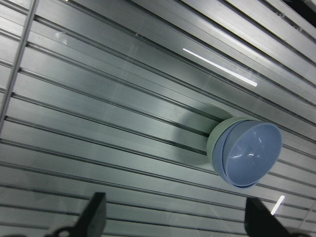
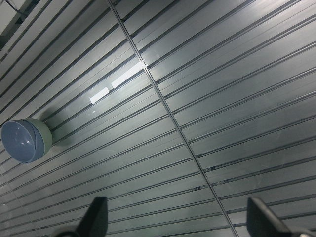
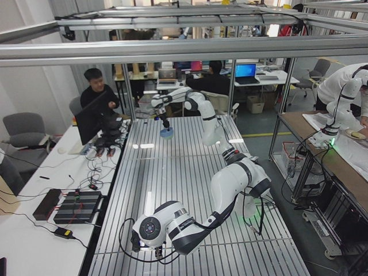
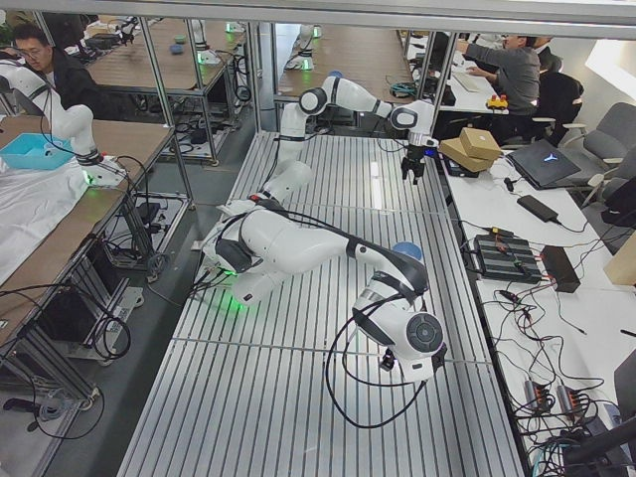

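Nested blue and pale green bowls [image 1: 247,153] [image 2: 19,140] appear on the slatted metal table [image 1: 98,98], lower right in the left wrist view and left in the right wrist view. In the camera left view, a blue bowl [image 3: 167,133] is below my right gripper [image 3: 165,123]; in the camera right view, a blue bowl [image 4: 407,248] shows behind an arm. My left gripper is open and empty, with the bowls ahead of it. My right gripper is also open, with only table between its fingers.
A side table [image 3: 40,236] with power units and cables runs along one side, and a workbench [image 3: 351,178] with another arm and people along the other. Much of the slatted table is bare. Aluminium framing [image 3: 184,49] crosses overhead.
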